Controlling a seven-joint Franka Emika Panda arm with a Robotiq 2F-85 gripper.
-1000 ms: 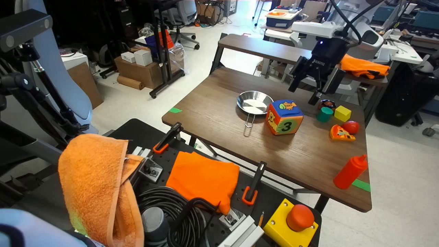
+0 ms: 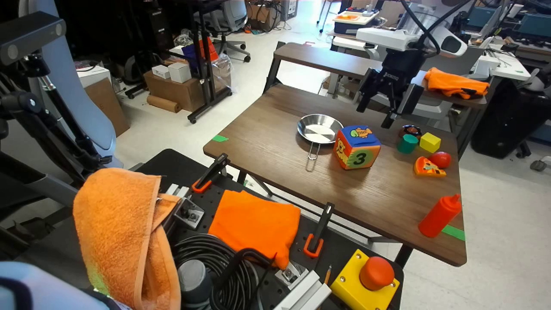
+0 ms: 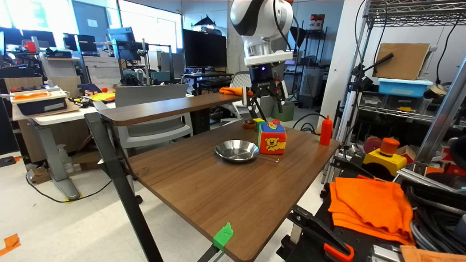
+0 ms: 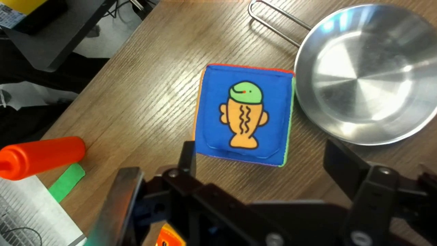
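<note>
My gripper [image 2: 375, 116] hangs open above the back of the brown table, with nothing between its fingers. A soft picture cube [image 2: 357, 147] rests on the table, lower than the gripper and in front of it. Seen from the wrist, the cube's blue top [image 4: 209, 123] with a fish on it lies just beyond the fingertips, between their lines. Beside the cube is a shiny metal pan [image 4: 364, 82]; its wire handle [image 2: 313, 151] points toward the table's front edge. The pan looks empty.
A red squeeze bottle [image 2: 440, 216] stands near the right front corner. At the back right are a green cup [image 2: 407, 144], a yellow block [image 2: 429, 142], a red toy [image 2: 440, 159] and a pizza slice [image 2: 428, 167]. The table's left end is bare but for a piece of green tape.
My gripper has shifted left in exterior view 1, closer to the cube, and hangs more upright. The objects on the table have not moved.
</note>
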